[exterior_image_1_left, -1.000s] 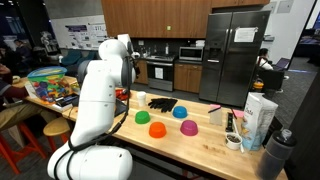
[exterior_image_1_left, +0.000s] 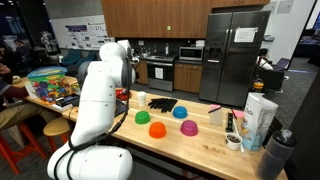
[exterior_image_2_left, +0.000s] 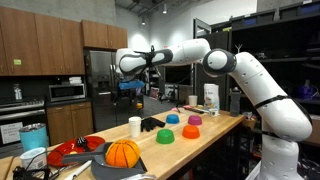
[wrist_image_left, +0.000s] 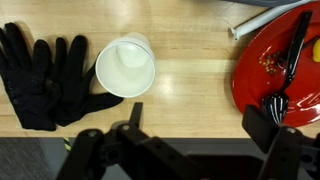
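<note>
High over the table's far end, my gripper stands open in the wrist view, its dark fingers wide apart with a white cup, black gloves and a red plate on the wood below. A white cup (wrist_image_left: 125, 65) stands upright beyond the left finger, beside a pair of black gloves (wrist_image_left: 45, 85). To the right lies a red plate (wrist_image_left: 250, 75) carrying a black utensil (wrist_image_left: 275, 100). Exterior view 2 shows the gripper (exterior_image_2_left: 119, 93) raised well clear of the cup (exterior_image_2_left: 135, 127) and the plate (exterior_image_2_left: 68, 149).
Green (exterior_image_1_left: 142, 117), orange (exterior_image_1_left: 157, 130), blue (exterior_image_1_left: 180, 112) and pink (exterior_image_1_left: 189, 130) round items are spread over the wooden table. An orange pumpkin-like object (exterior_image_2_left: 123, 155) and a teal pot (exterior_image_2_left: 35, 137) occupy the other end. A dark canister (exterior_image_1_left: 275, 155) stands at the near right corner.
In exterior view 1 the far part of the arm has lowered and shifted slightly right. Nothing on the table has visibly moved.
</note>
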